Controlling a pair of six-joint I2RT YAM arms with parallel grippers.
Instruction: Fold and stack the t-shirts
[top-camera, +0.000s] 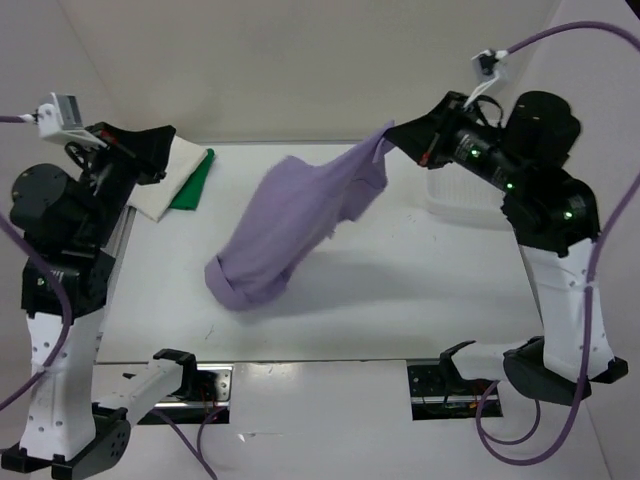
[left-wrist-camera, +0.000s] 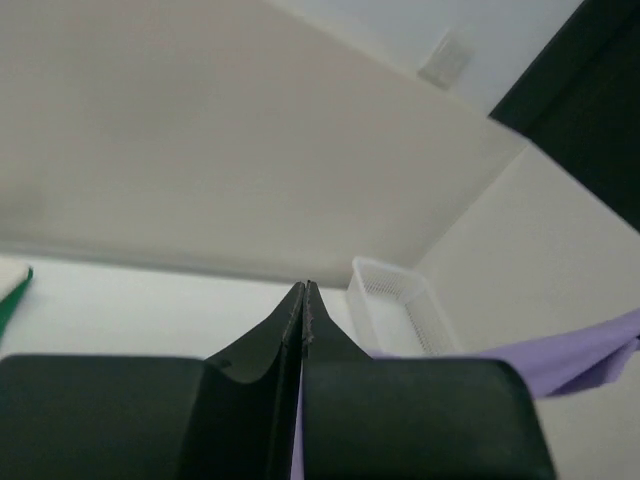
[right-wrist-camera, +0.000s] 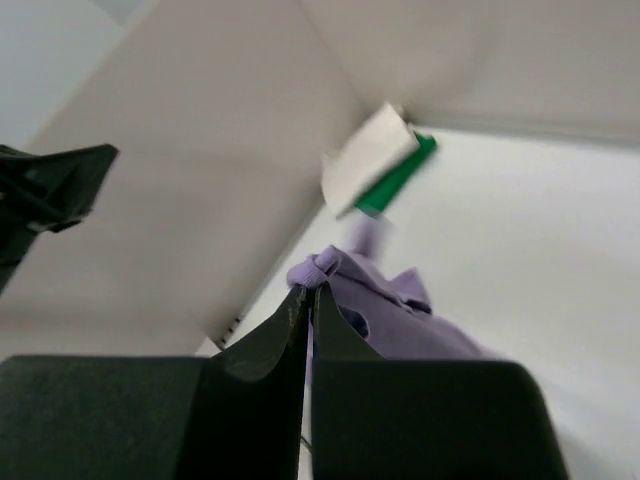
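Note:
A purple t-shirt (top-camera: 290, 210) hangs stretched from upper right to lower left over the white table, its lower end bunched near the table's middle left. My right gripper (top-camera: 392, 138) is high at the right, shut on a corner of it. In the right wrist view the bunched purple cloth (right-wrist-camera: 320, 268) rises from between the fingertips. My left gripper (top-camera: 165, 157) is raised at the left, apart from the shirt. Its fingers are shut in the left wrist view, with nothing showing between them; the shirt (left-wrist-camera: 560, 360) stretches off to the right there.
A folded white cloth (top-camera: 170, 180) and a green cloth (top-camera: 195, 184) lie at the back left, partly behind the left arm. An empty white basket (top-camera: 465, 205) stands at the back right, largely covered by the right arm. The front of the table is clear.

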